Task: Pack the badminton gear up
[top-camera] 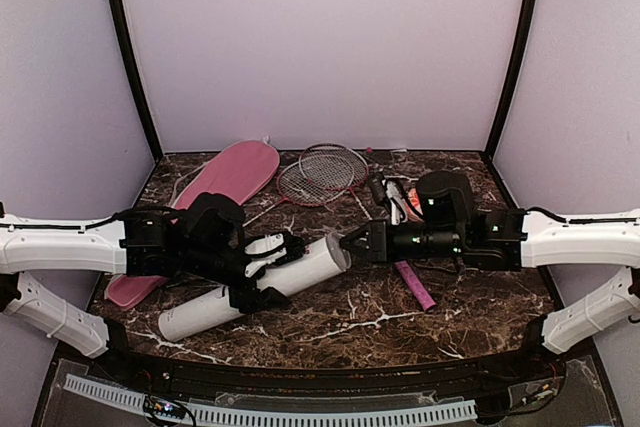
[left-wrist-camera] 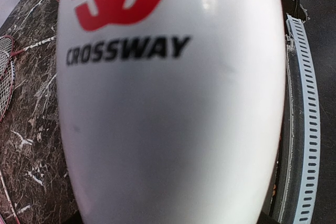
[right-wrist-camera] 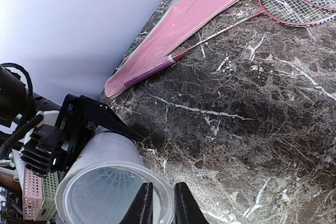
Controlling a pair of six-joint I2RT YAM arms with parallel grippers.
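A white shuttlecock tube [top-camera: 215, 309] slants up to the right, with my left gripper [top-camera: 272, 272] around its middle. In the left wrist view the tube [left-wrist-camera: 173, 114], lettered CROSSWAY, fills most of the picture and the fingers are nearly all hidden. My right gripper [top-camera: 352, 243] is at the tube's raised right end. In the right wrist view its fingertips stand a little apart at the round, see-through end [right-wrist-camera: 110, 190]; one overlaps the end and the other is by the rim. Whether they touch it I cannot tell. Two rackets [top-camera: 320, 175] and a pink bag [top-camera: 235, 172] lie behind.
A pink racket grip [top-camera: 415, 285] lies under the right arm, with a white and orange item [top-camera: 413, 202] partly hidden behind that gripper. A slotted white strip [top-camera: 330, 415] runs along the front edge. Bare marble table shows front right of the tube.
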